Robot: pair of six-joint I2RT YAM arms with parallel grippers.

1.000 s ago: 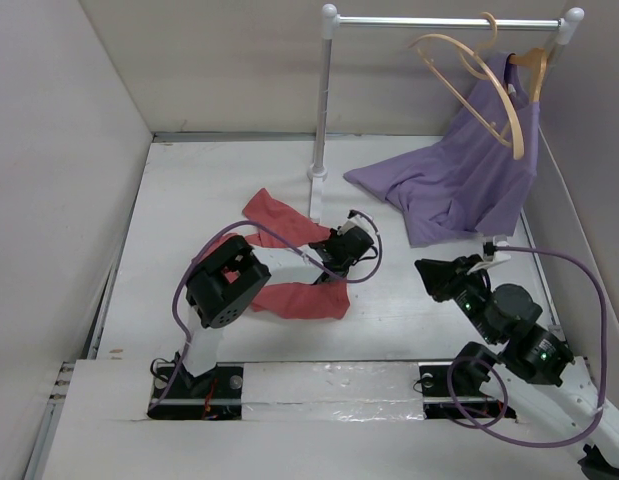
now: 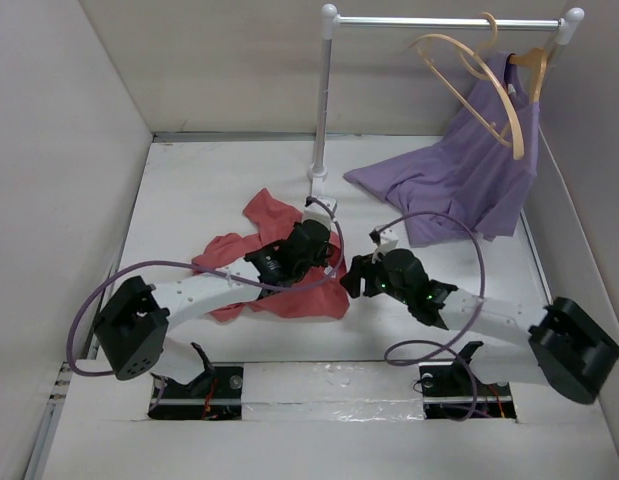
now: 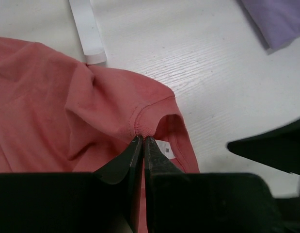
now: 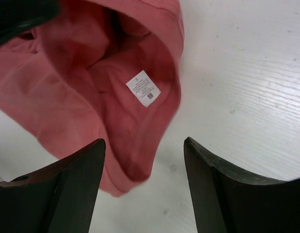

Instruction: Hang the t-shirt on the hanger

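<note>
A red t shirt (image 2: 264, 210) lies crumpled on the white floor. My left gripper is shut at a folded edge of it; whether fabric is pinched between the tips is hard to tell. In the right wrist view the shirt (image 4: 125, 97) shows a white label. My right gripper stands open above the shirt's right edge, fingers apart. Two wooden hangers (image 2: 469, 55) hang on the rail (image 2: 429, 22) at top right, one in front with nothing on it.
A purple garment (image 2: 449, 180) hangs from another hanger and spreads over the back right floor. The rail's post (image 2: 319, 120) stands behind the red shirt. Bare floor lies at the left and front.
My right gripper has moved left to beside the red shirt and now has its fingers apart. The left arm has shifted slightly left and toward the front.
</note>
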